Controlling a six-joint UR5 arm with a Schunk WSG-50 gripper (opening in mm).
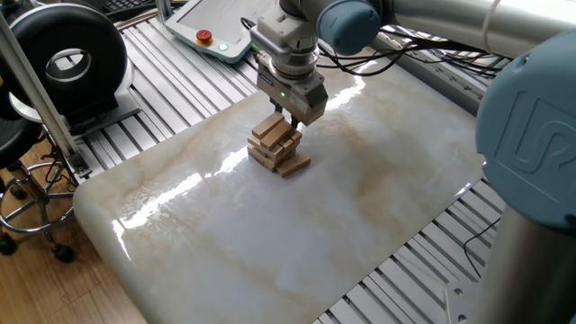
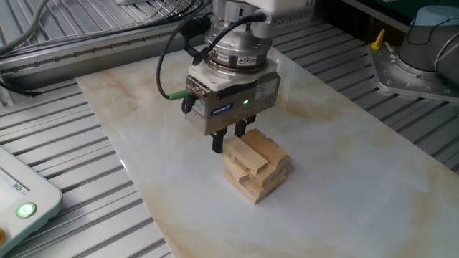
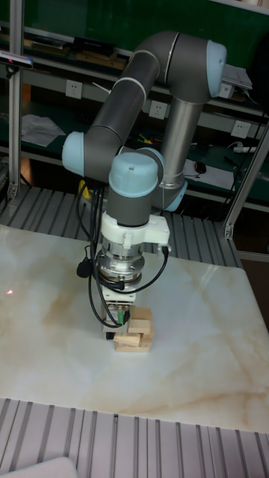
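Note:
A small stack of pale wooden blocks (image 1: 273, 148) stands on the marbled board, its layers uneven. On top, two blocks lie side by side; the front one in exterior view 2, a top block (image 2: 245, 155), has its far end close to my fingers. My gripper (image 2: 229, 140) points down at the back of the stack, its two black fingers apart. Whether that block's end sits between the fingers or just in front of them cannot be told. In exterior view 3 the gripper (image 3: 113, 331) is partly hidden behind cables and blocks, left of the stack.
One loose block (image 1: 294, 166) juts out at the stack's base. The marbled board (image 1: 252, 243) is otherwise clear. A teach pendant (image 1: 211, 27) with a red button lies beyond its far edge, on the slatted table. Cables (image 3: 96, 263) hang along the wrist.

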